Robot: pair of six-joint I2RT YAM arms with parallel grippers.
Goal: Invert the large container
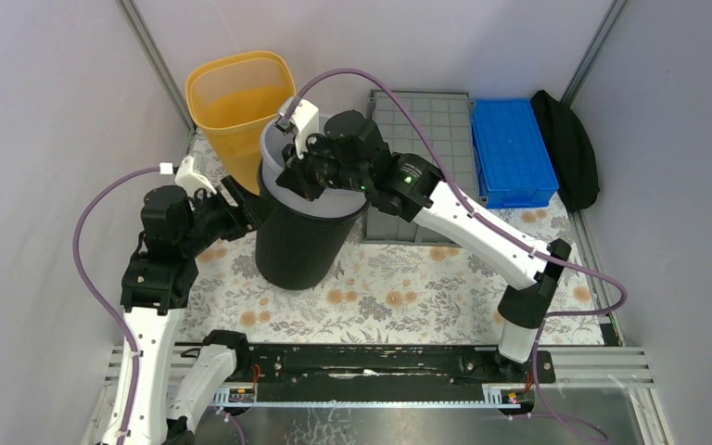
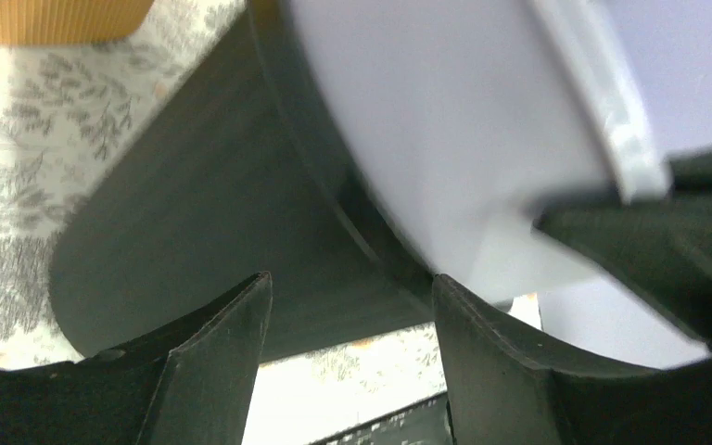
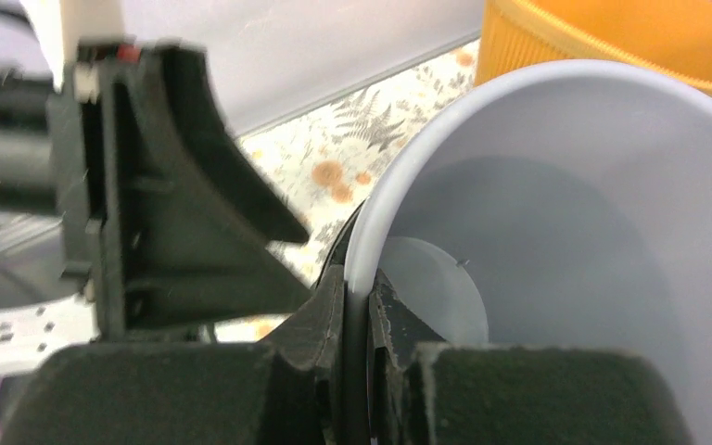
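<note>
A large black container (image 1: 298,248) stands leaning in the top view. Nested inside it is a light grey container (image 3: 556,222), its upper part projecting from the black one's mouth. In the right wrist view my right gripper is shut on the grey container's rim, which runs between the fingers. My left gripper (image 1: 252,201) is open beside the black container's upper left side. In the left wrist view, the black wall (image 2: 232,195) and its rim lie beyond the spread fingers (image 2: 241,320), and nothing is seen gripped between them.
A yellow bin (image 1: 241,102) stands close behind to the left. Farther right are a grey crate (image 1: 426,139), a blue crate (image 1: 514,153) and a dark bag (image 1: 565,148). Patterned table surface (image 1: 399,306) is bare at the front right.
</note>
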